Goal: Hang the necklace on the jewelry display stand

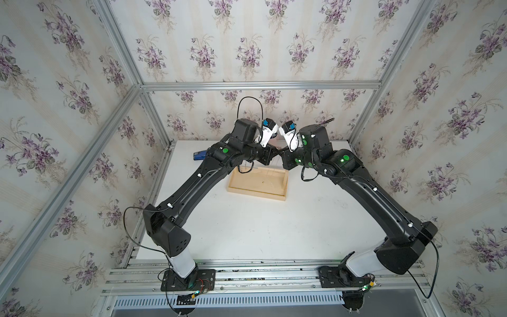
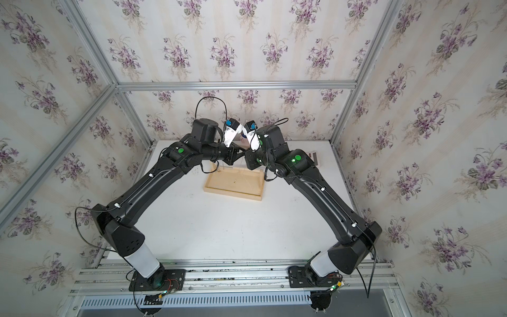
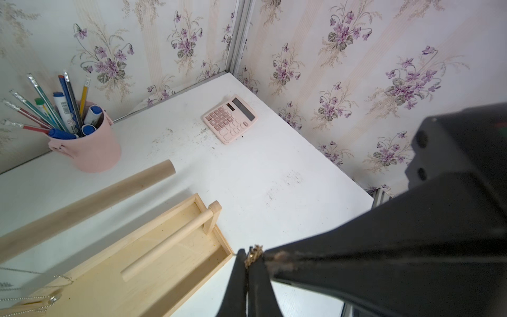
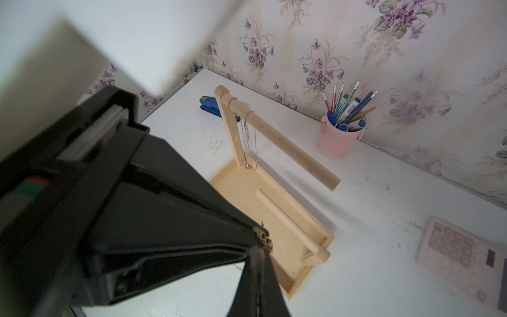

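My left gripper and my right gripper are raised and nearly touching over the display stand, both shut on a gold chain necklace (image 3: pixel 254 252) bunched at their fingertips. A few links dangle below in the right wrist view. The wooden stand has a tray (image 4: pixel 235 187), an upper bar (image 4: pixel 285 142) on a post at the left, and a lower bar (image 4: pixel 285 222). Silver chains (image 4: pixel 247 137) hang from the upper bar near its post. The upper bar's other end is free.
A pink pen cup (image 4: pixel 335 140) stands at the back, a pink calculator (image 3: pixel 228 119) at the back right, a blue stapler (image 1: pixel 200 154) at the back left. The front table surface (image 1: pixel 253 232) is clear.
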